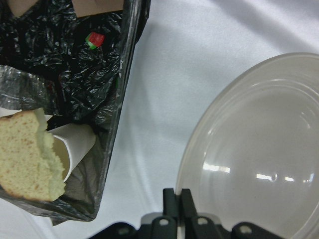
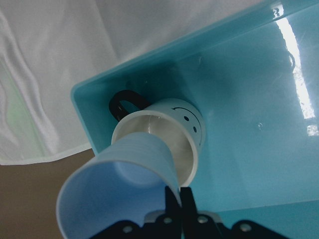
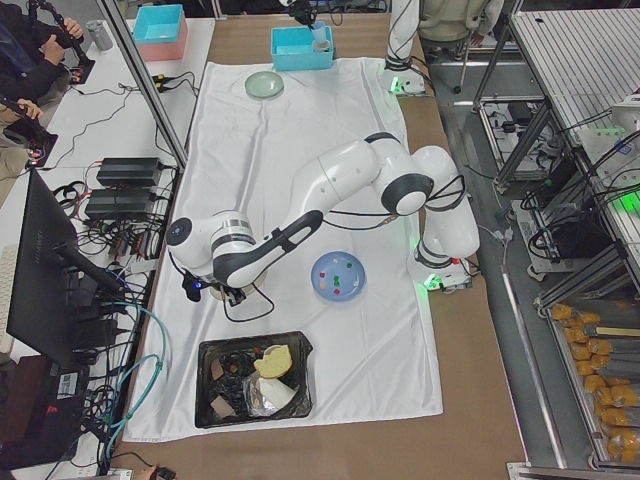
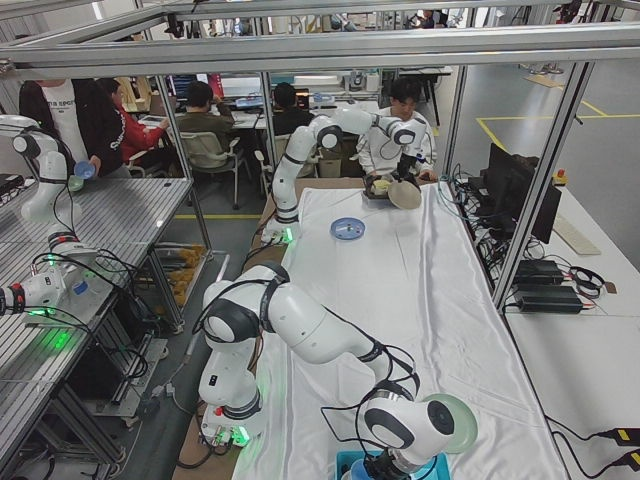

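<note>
My left gripper is shut on the rim of a pale beige plate [image 1: 254,144], held just beside the black bin [image 3: 205,380]. The bin holds bread [image 1: 27,154], a paper cup [image 1: 82,147], black plastic and scraps. My right gripper is shut on the rim of a light blue cup [image 2: 84,199] over a cyan tub [image 2: 249,149], in which a white mug [image 2: 184,129] with a black handle stands at one end.
A blue plate [image 3: 338,276] with small red and green pieces lies right of centre on the white cloth. A green plate [image 3: 264,84] sits near the cyan tub. The middle of the cloth is largely clear.
</note>
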